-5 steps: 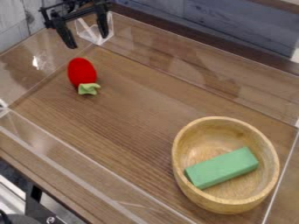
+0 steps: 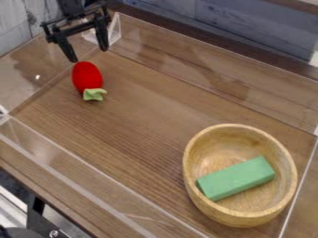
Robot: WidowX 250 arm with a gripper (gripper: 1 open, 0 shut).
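My gripper hangs at the upper left, its black fingers open, just behind a red object with a pale green end, apparently a toy strawberry or carrot, lying on the wooden table. I cannot tell whether anything is between the fingers, but they look empty.
A wooden bowl holding a green block stands at the lower right. The middle and right back of the table are clear. The table's left edge runs near the red object.
My gripper has moved left from its position a second ago and slightly downward in view. The red object and bowl have not moved.
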